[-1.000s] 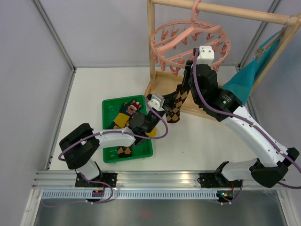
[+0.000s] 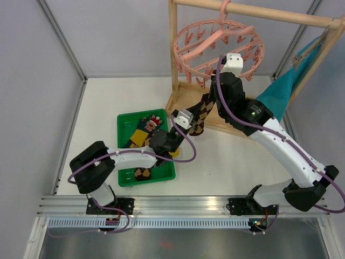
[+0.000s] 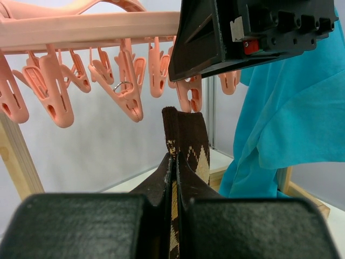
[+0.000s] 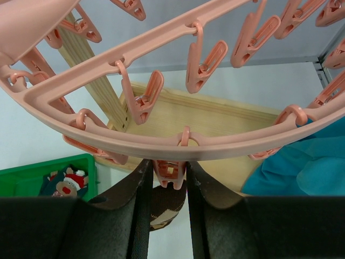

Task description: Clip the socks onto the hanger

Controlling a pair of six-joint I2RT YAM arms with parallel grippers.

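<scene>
The round pink hanger (image 2: pixel 261 46) with clips along its rim hangs from a wooden bar. A dark brown sock with tan checks (image 2: pixel 197 128) hangs below the rim, and my left gripper is shut on it near its top. In the left wrist view the sock's top edge (image 3: pixel 177 114) stands up above the fingertips, just under a pink clip (image 3: pixel 190 98). That clip lies between the fingers of my right gripper, which is shut on it. Behind and below the clip, the right wrist view shows part of the sock (image 4: pixel 166 208). Whether sock and clip touch is unclear.
A green tray (image 2: pixel 122 129) with several other socks, one with a reindeer face (image 2: pixel 153 122), lies under my left arm. Turquoise cloth (image 2: pixel 277 94) hangs at the right of the wooden stand (image 2: pixel 174 54). Neighbouring clips (image 3: pixel 129 100) crowd the rim. White table is free at left.
The right gripper has moved slightly left at the rim. My left gripper and the sock have shifted only a little; the hanger looks the same.
</scene>
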